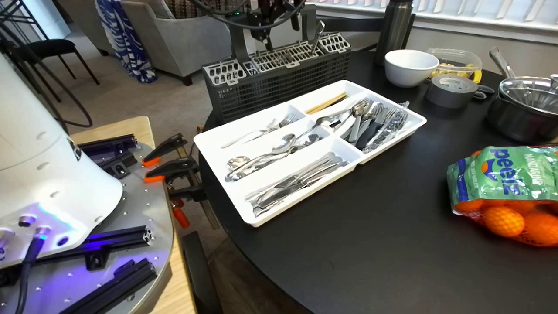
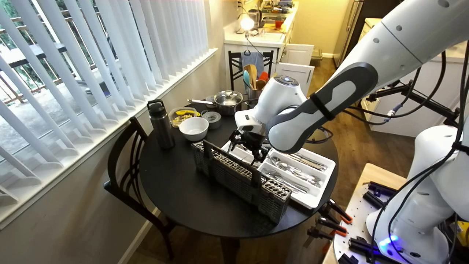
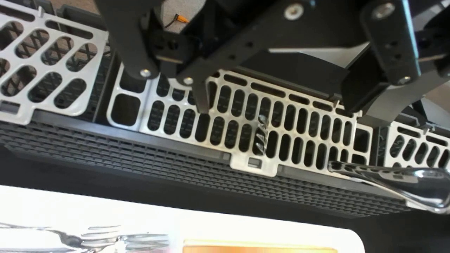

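Note:
Above the grey dishwasher cutlery basket (image 1: 277, 83), my gripper stands open, its fingers wide apart and nothing between them. In exterior view 1 only the fingers (image 1: 261, 34) show at the top edge. The basket has pale slotted lids (image 3: 236, 122). One metal utensil (image 3: 396, 181) sticks up out of a slot near its right end, and another utensil (image 3: 261, 135) shows inside a middle slot. Beside the basket lies the white cutlery tray (image 1: 214, 137), holding forks (image 1: 277, 123), spoons (image 1: 272, 157), knives (image 1: 298, 180) and wooden chopsticks (image 1: 327, 103) in separate compartments.
A white bowl (image 1: 410, 68), a tape roll (image 1: 450, 91), a lidded pot (image 1: 525, 110) and a dark bottle (image 1: 395, 31) stand towards the back. A bag of mandarins (image 1: 505, 193) lies at the right. The black table (image 1: 376, 235) is bare in front of the tray.

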